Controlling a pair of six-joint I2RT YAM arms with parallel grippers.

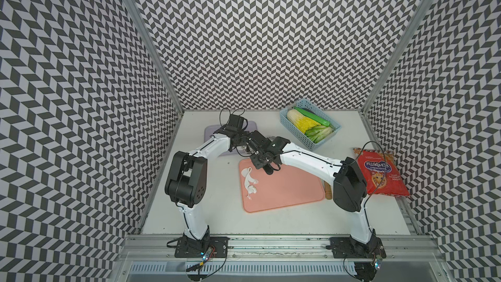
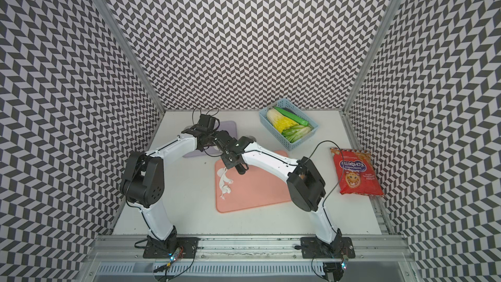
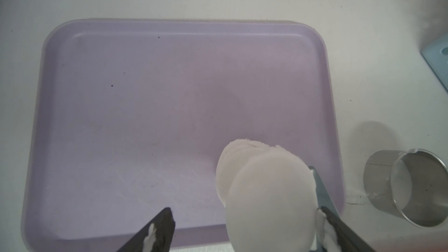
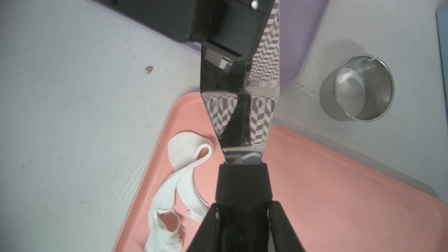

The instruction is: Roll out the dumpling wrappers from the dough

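Note:
My left gripper stands open over the purple tray (image 3: 140, 112); a stack of round white wrappers (image 3: 270, 200) lies between and beyond its fingers, partly over a steel blade. In the right wrist view, the spatula's blade (image 4: 238, 121) reaches under a black arm part, and its black handle (image 4: 242, 191) sits between the fingers of my right gripper. A long torn ribbon of dough scraps (image 4: 186, 158) lies on the left of the pink board (image 4: 336, 186). A steel cutter ring (image 4: 357, 88) stands between board and tray.
A blue basket of vegetables (image 1: 292, 135) stands at the back right, and a red bag (image 1: 381, 182) lies at the right edge. A wooden item (image 1: 327, 190) lies beside the board. The table's front left is clear. Both grippers are close together at the middle.

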